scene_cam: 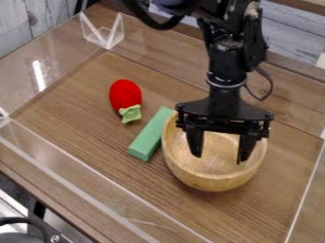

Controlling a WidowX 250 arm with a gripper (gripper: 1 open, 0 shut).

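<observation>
The black gripper (222, 133) hangs over a round wooden bowl (210, 176), its two fingers open and reaching down into the bowl's upper part. The bowl's inside shows empty around them. Left of the bowl lies a green bar (151, 134), and farther up-left a red plush object (125, 95) with a pale green top.
A clear plastic holder (105, 28) stands at the back left. The wooden table (76, 161) is free at the left and front. A dark cable or part lies at the bottom-left edge.
</observation>
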